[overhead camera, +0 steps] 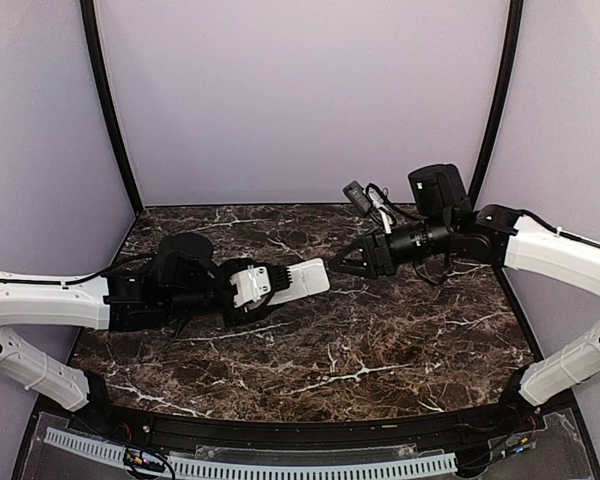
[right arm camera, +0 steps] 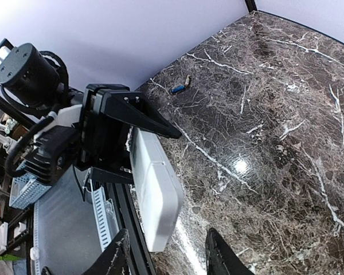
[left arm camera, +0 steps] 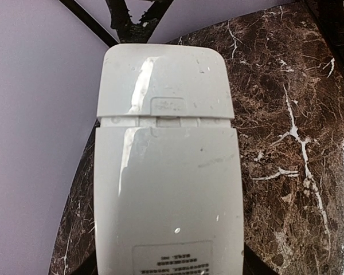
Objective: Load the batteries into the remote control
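Observation:
My left gripper (overhead camera: pixel 278 280) is shut on a white remote control (overhead camera: pixel 308 278), whose free end points toward the right arm. In the left wrist view, the remote's back (left arm camera: pixel 166 189) faces the camera; a narrow gap runs across between its two white casing sections, and no battery shows inside it. My right gripper (overhead camera: pixel 336 264) stands partly open just beyond the remote's free end. Its dark fingers (right arm camera: pixel 217 252) appear apart in the right wrist view, with no held object visible between them. Two small batteries, one blue and one tan, lie on the table there.
The dark marbled tabletop (overhead camera: pixel 360 350) is clear in front of the arms. Pale walls (overhead camera: pixel 300 100) close off the back and sides. A perforated white strip (overhead camera: pixel 310 468) runs along the front edge.

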